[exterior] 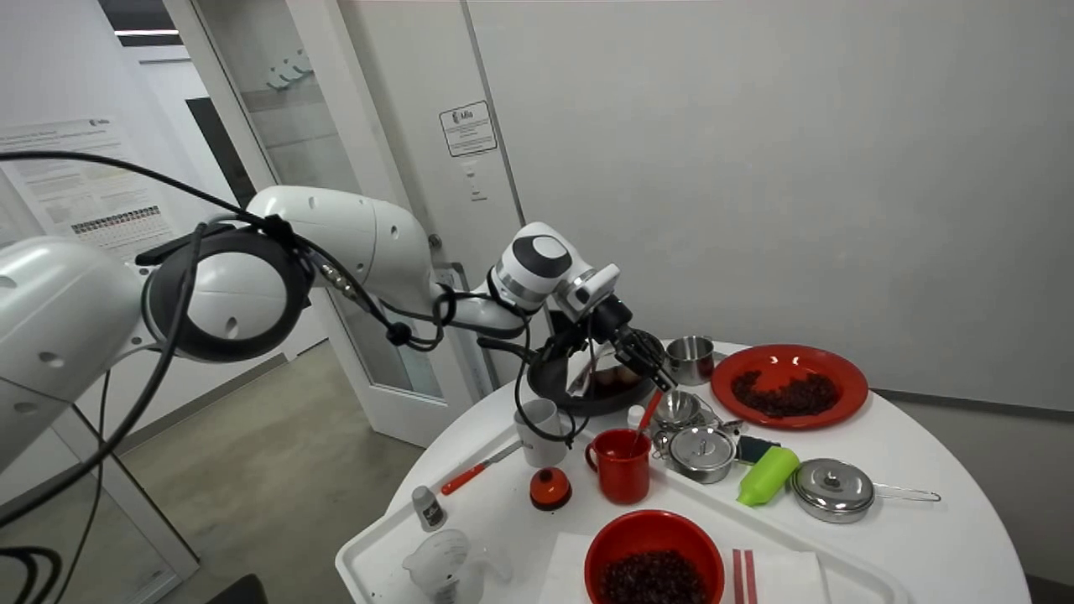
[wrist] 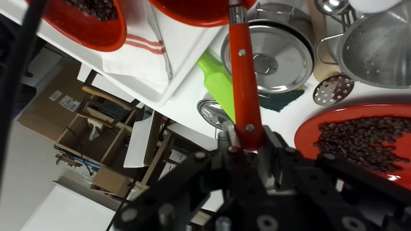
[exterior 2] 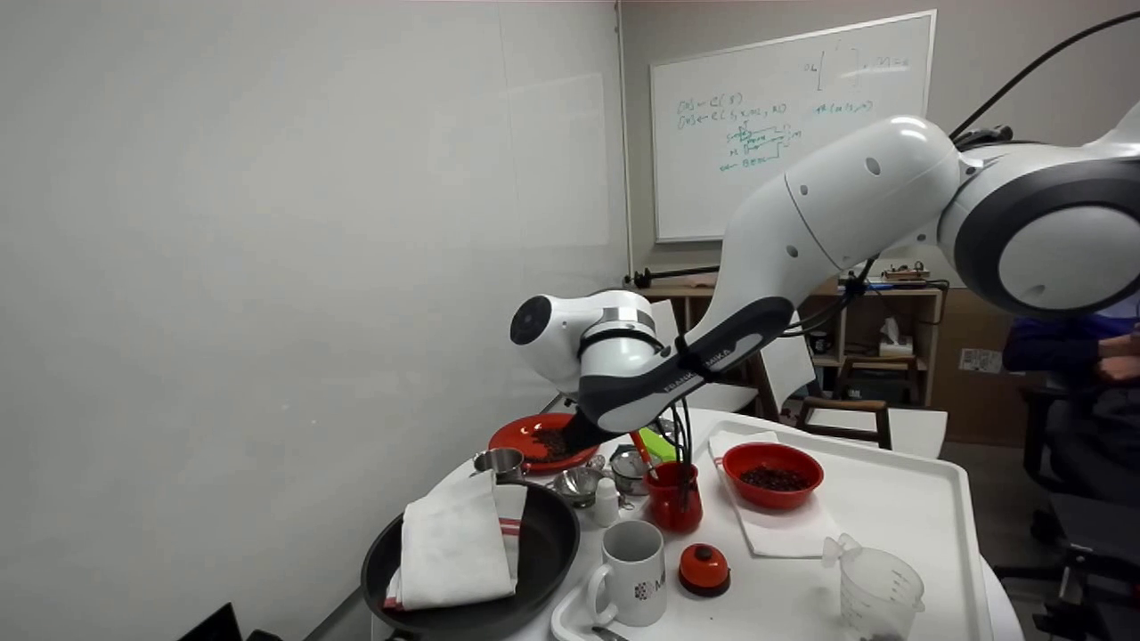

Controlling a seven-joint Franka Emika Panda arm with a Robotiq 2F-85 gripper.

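Note:
A utensil with a red handle (wrist: pixel 246 84) is pinched at its upper end by my gripper, whose fingers are closed around it. Its metal part runs down into the red mug (exterior: pixel 621 473), and its head is hidden there. The mug stands upright on the white tray (exterior: pixel 388 549), its own handle facing left in exterior view 1. My gripper is above and behind the mug, tilted toward it. In exterior view 2 the arm covers the fingers, while the slanting red handle (exterior 2: pixel 641 449) shows above the mug (exterior 2: pixel 674 502).
Crowding the mug are a grey-white mug (exterior 2: pixel 633 572), a red-and-black call bell (exterior: pixel 550 488), a lidded pot (exterior: pixel 702 453) and a green bottle (exterior: pixel 767 475). A red bowl (exterior: pixel 614 549) and a red plate (exterior: pixel 851 387) hold dark beans. A black pan (exterior 2: pixel 550 566) contains a towel.

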